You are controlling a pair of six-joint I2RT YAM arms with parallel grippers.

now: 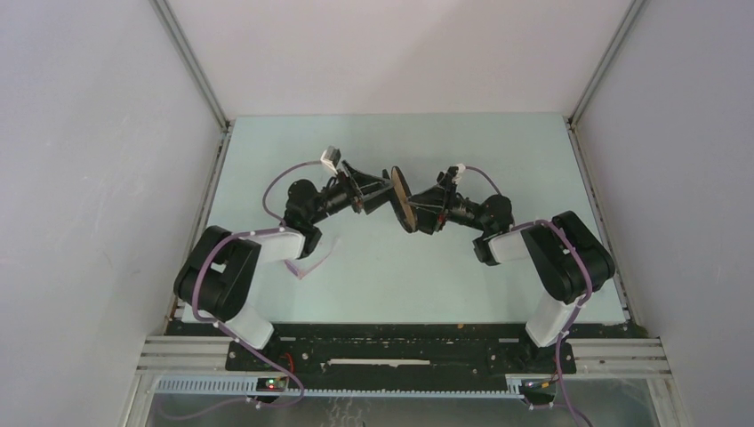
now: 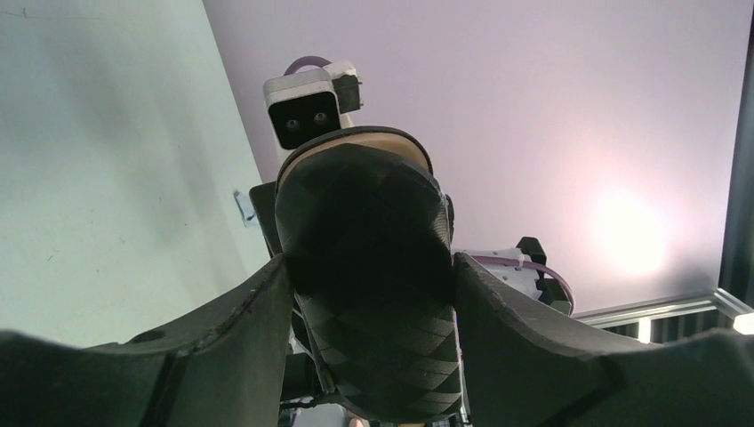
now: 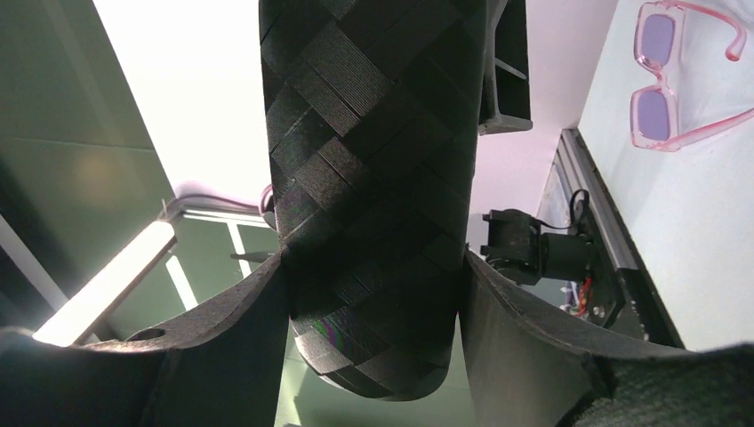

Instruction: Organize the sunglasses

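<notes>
A black woven-pattern glasses case (image 1: 402, 205), its tan inside now visible, is held up between both grippers over the table's middle. My left gripper has its fingers on either side of the case; whether it grips is unclear. My right gripper is shut on the case, whose woven face fills the middle of the right wrist view. Pink-framed sunglasses with purple lenses (image 3: 655, 116) lie on the table, partly hidden under the left arm in the top view.
The pale table (image 1: 400, 285) is clear at the front middle and the back. Walls stand at both sides and behind, with metal rails along the edges.
</notes>
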